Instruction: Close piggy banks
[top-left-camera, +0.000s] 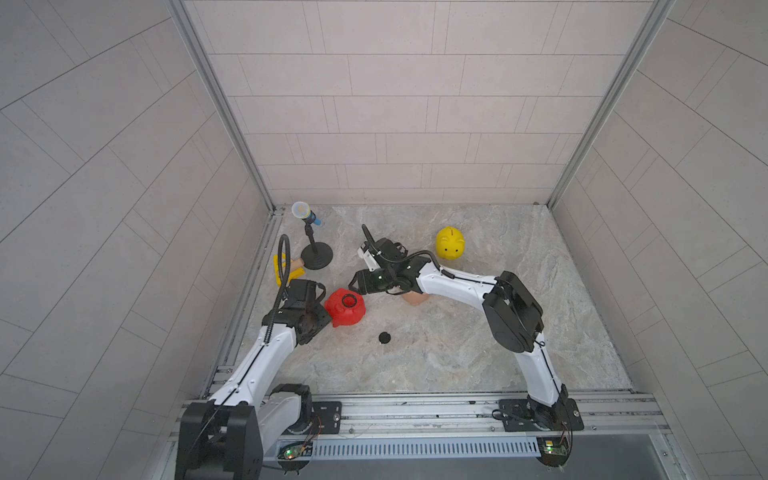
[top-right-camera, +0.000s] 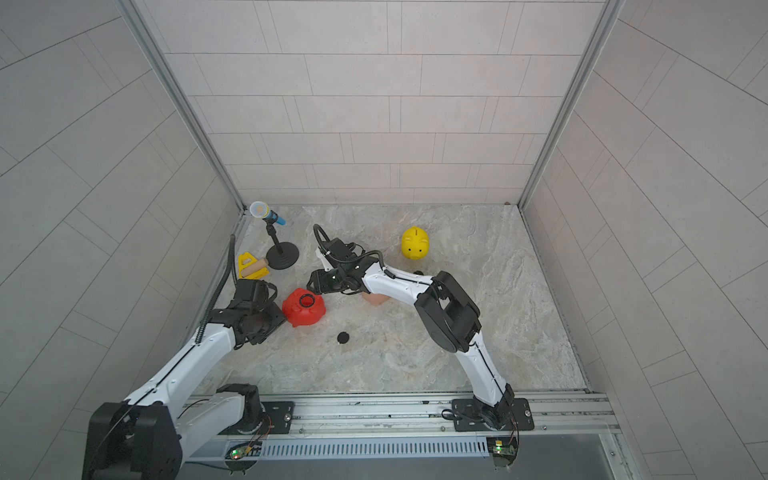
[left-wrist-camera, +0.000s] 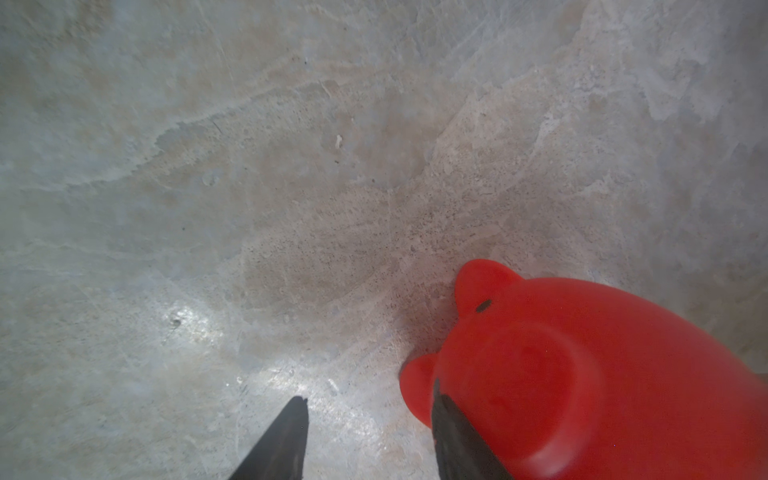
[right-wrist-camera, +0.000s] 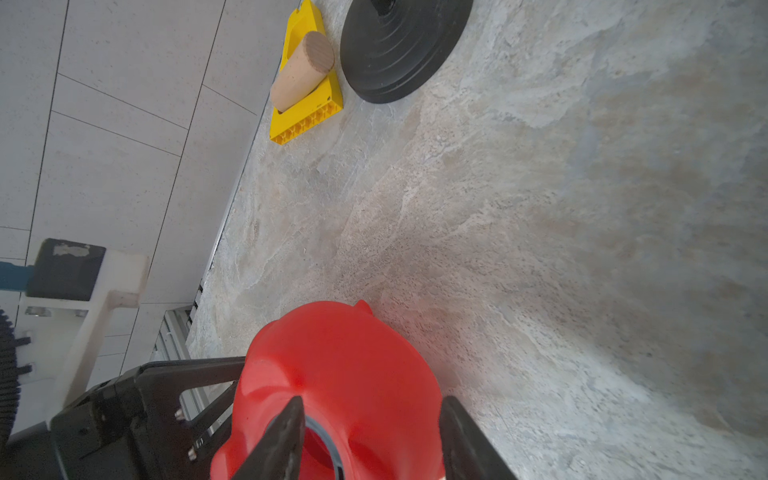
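The red piggy bank (top-left-camera: 345, 309) lies with its round, dark-ringed hole facing up. My left gripper is at its left end, open. Bare table shows between its fingers, and one finger (left-wrist-camera: 465, 440) overlaps the pig's snout side. From the other side comes my right gripper, fingers apart over the red body; one finger (right-wrist-camera: 280, 440) overlaps the hole, the other the body's edge. I cannot tell whether either touches it. A black round plug (top-left-camera: 385, 337) lies on the table nearby. Farther back stands the yellow piggy bank (top-left-camera: 450, 243), slot up.
A second small dark plug (top-right-camera: 418, 273) shows near the yellow bank. At the back left stand a black round stand (top-left-camera: 317, 256) and a yellow block (right-wrist-camera: 308, 88) with a wooden piece. A tan object (top-left-camera: 415, 298) lies under my right arm. The front right table is clear.
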